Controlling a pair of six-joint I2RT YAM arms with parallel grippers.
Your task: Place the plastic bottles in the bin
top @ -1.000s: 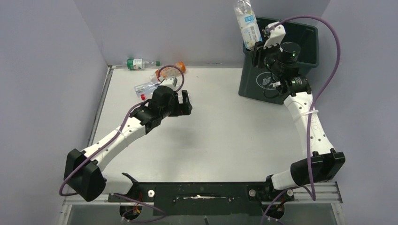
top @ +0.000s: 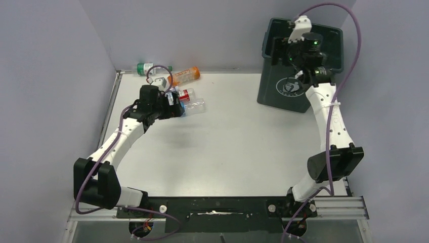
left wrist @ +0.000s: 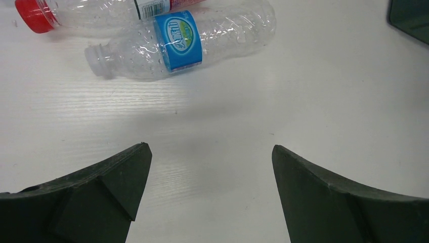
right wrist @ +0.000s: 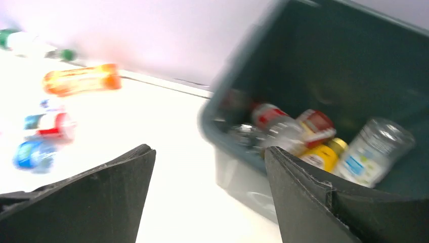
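Note:
Plastic bottles lie at the table's back left: a green-labelled one (top: 149,68), an orange one (top: 184,76), a red-capped one (left wrist: 91,12) and a clear blue-labelled one (left wrist: 222,35). My left gripper hovers just short of the blue-labelled bottle, open and empty. At the back right, my right gripper is open over the edge of the dark green bin (top: 281,96); several bottles and containers (right wrist: 374,152) lie inside it. The right wrist view is blurred.
Grey walls (top: 222,35) enclose the table's back and sides. The middle and front of the white tabletop (top: 222,147) are clear.
The white-labelled bottle that my right gripper held above the bin has left it and gone down inside. That gripper has moved left since about a second ago. My left gripper has moved left.

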